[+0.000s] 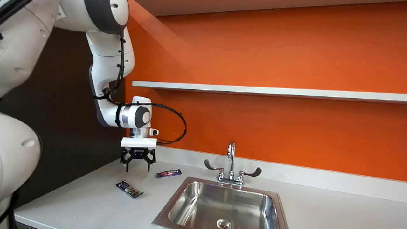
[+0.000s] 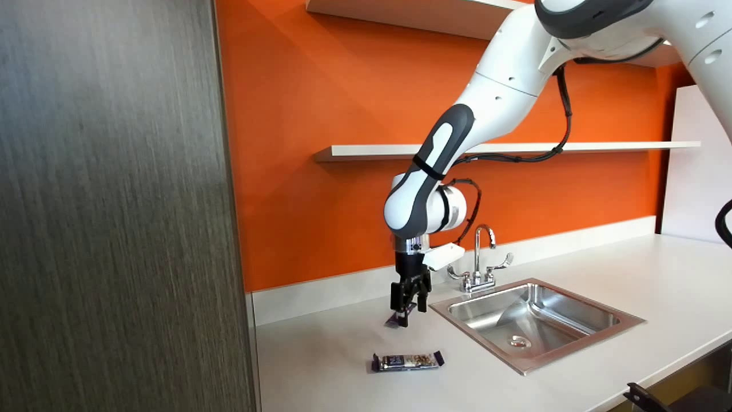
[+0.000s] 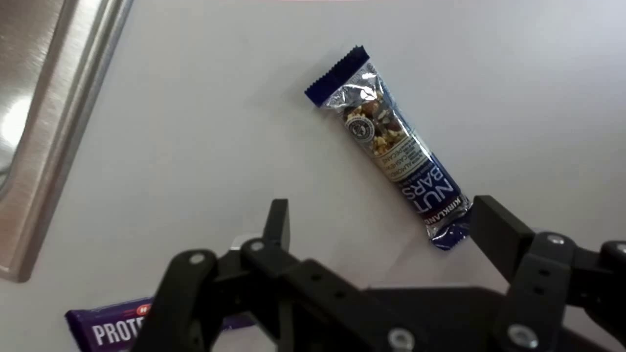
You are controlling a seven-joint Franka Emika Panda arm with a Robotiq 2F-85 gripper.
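My gripper (image 1: 138, 170) hangs above the counter, open, with its fingers pointing down and nothing between them. In the wrist view, a blue and clear-wrapped nut bar (image 3: 393, 146) lies flat on the counter, its lower end beside my right finger (image 3: 499, 234) in the picture. A purple protein bar (image 3: 111, 328) shows at the lower left there, partly covered by the gripper's linkage. From exterior view 1, the protein bar (image 1: 168, 173) lies to the right of the gripper, farther back than the nut bar (image 1: 129, 189). In exterior view 2 the gripper mostly hides the protein bar.
A steel sink (image 1: 171, 202) is set into the counter to the right of the bars, with a faucet (image 1: 231, 164) behind it. A dark panel (image 1: 68, 114) borders the left side. Above the counter runs a white shelf (image 1: 267, 89). Bare counter surrounds both bars.
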